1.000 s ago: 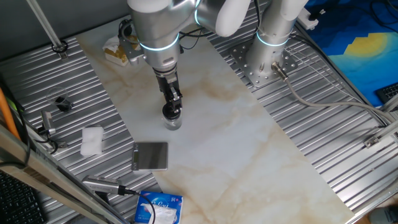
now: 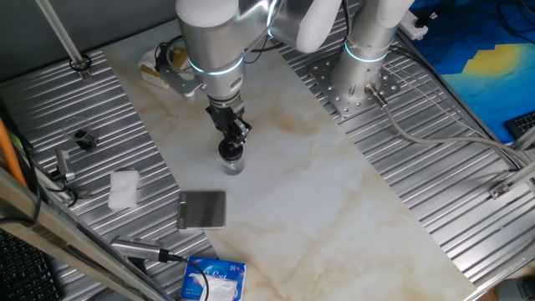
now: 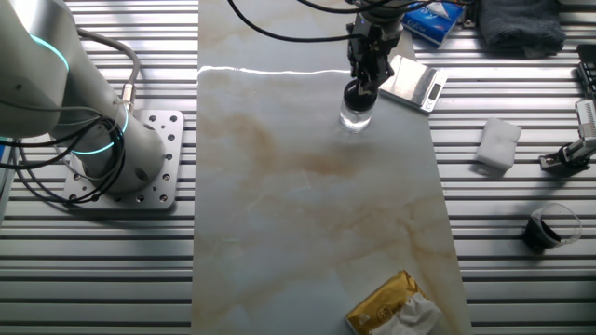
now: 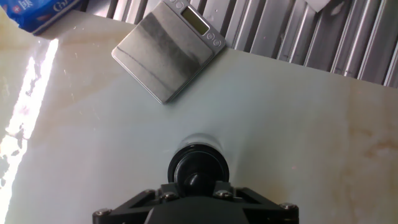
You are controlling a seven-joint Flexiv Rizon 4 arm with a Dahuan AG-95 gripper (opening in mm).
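Observation:
A clear jar (image 3: 355, 119) with a black lid (image 4: 198, 169) stands upright on the marble-patterned board. My gripper (image 2: 231, 140) is right at the lid, coming from above. In the wrist view its fingers lie at the near edge of the lid, and how they meet it is hidden. Whether the fingers are closed on the lid cannot be told. Beside the jar lies a flat silver scale (image 4: 163, 50) with a small display, its top bare.
A blue packet (image 2: 214, 278) lies beyond the scale, and a gold packet (image 3: 396, 305) at the board's other end. On the slatted table are a white block (image 2: 124, 190) and a clear cup with dark contents (image 3: 549, 229). Much of the board (image 3: 279, 242) is clear.
My gripper has turned about its axis above the lid, and the arm's wrist has shifted slightly. The jar and the scale stand where they were.

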